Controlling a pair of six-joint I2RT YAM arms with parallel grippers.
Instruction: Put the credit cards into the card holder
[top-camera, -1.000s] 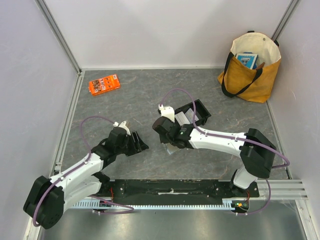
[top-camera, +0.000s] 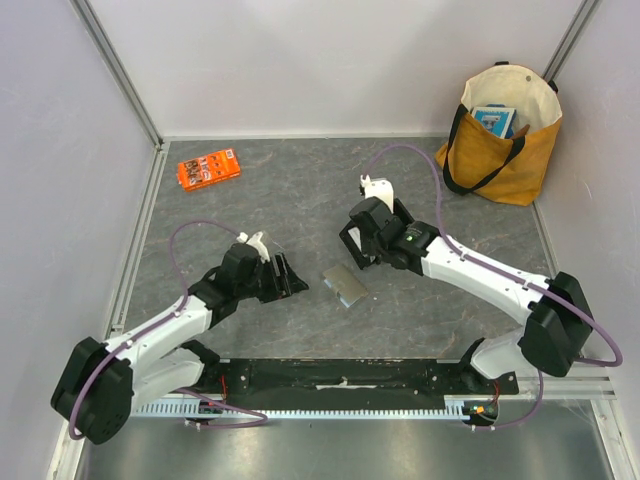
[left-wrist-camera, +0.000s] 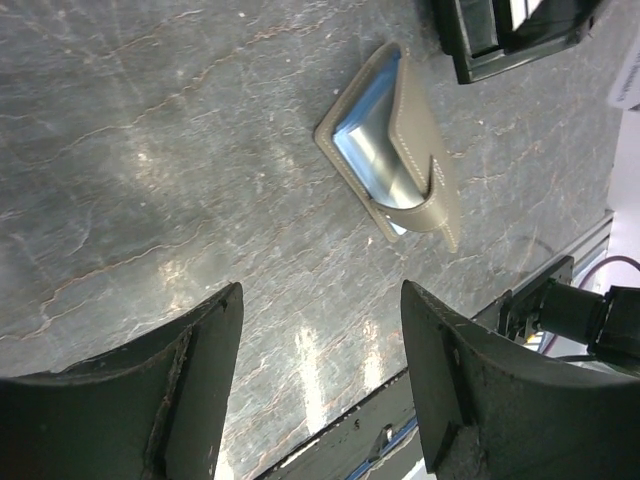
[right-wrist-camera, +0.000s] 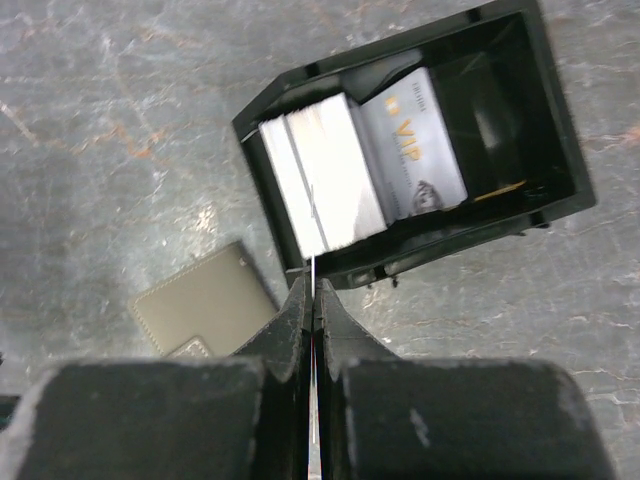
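Observation:
The black card holder (right-wrist-camera: 485, 120) holds a stack of white cards (right-wrist-camera: 325, 170) and a grey VIP card (right-wrist-camera: 410, 150). My right gripper is over it at the stack's lower edge, shut, with a thin pale line at its tips, possibly a card edge. A beige card sleeve (left-wrist-camera: 430, 200) with a blue-and-silver card (left-wrist-camera: 375, 140) lies below the holder. My left gripper stands open over bare table, left of the sleeve, nothing between its fingers.
An orange packet (top-camera: 208, 169) lies at the back left. A yellow bag (top-camera: 500, 140) stands at the back right. The table between them is clear.
My right gripper has moved right and toward the back, from over the beige sleeve to over the black holder. The left arm has shifted slightly.

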